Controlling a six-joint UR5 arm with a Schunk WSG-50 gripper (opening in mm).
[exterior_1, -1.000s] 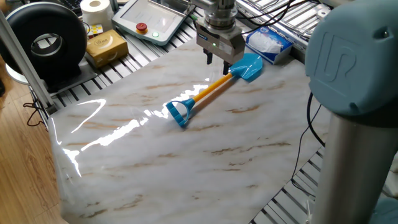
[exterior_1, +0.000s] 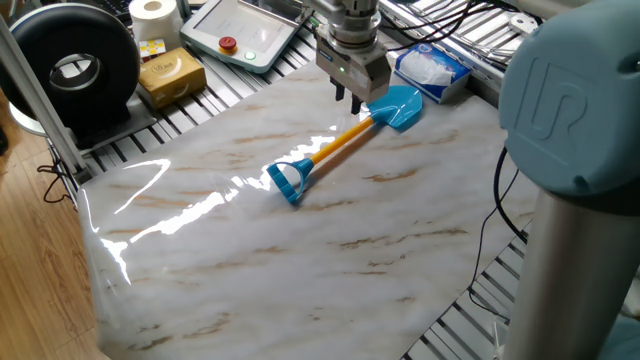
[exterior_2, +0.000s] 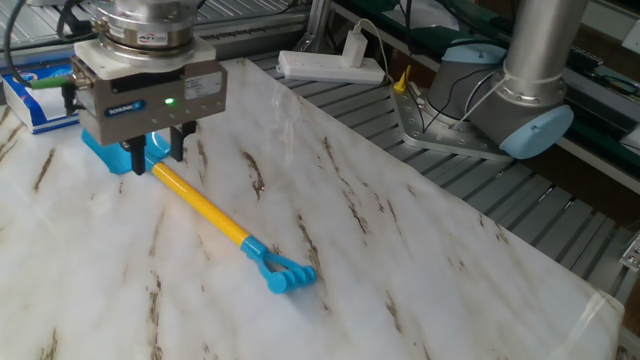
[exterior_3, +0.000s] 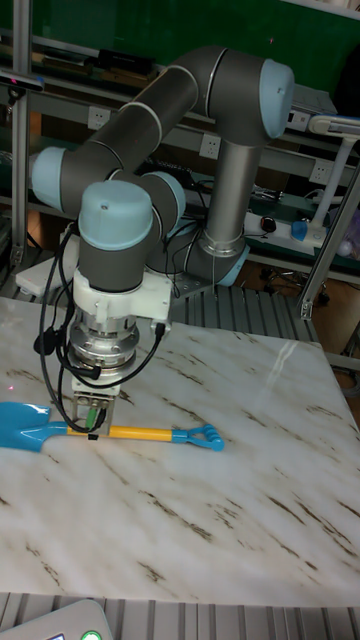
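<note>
A toy shovel with a blue scoop (exterior_1: 397, 107), yellow shaft (exterior_1: 341, 142) and blue handle (exterior_1: 290, 180) lies on the marble-patterned sheet. Over the scoop end of the shaft hangs my gripper (exterior_2: 158, 156), pointing down. Its two dark fingers (exterior_2: 177, 146) stand apart, with a gap between them and nothing clearly gripped. In exterior view 3 the gripper (exterior_3: 96, 431) overlaps the shaft near the scoop. How far the fingertips are above the shaft is hard to judge. Part of the scoop (exterior_2: 112, 152) is hidden behind the gripper in exterior view 2.
A blue-and-white tissue pack (exterior_1: 432, 72) stands close behind the scoop. Along the back edge are a brown box (exterior_1: 172, 77), a teach pendant (exterior_1: 240, 35) and a black spool (exterior_1: 70, 70). A power strip (exterior_2: 330, 68) lies beyond the sheet, whose front is clear.
The gripper has shifted very slightly, and its fingers look a little closer together in exterior view 1. The arm's blue joint has moved slightly right. The shovel has not moved.
</note>
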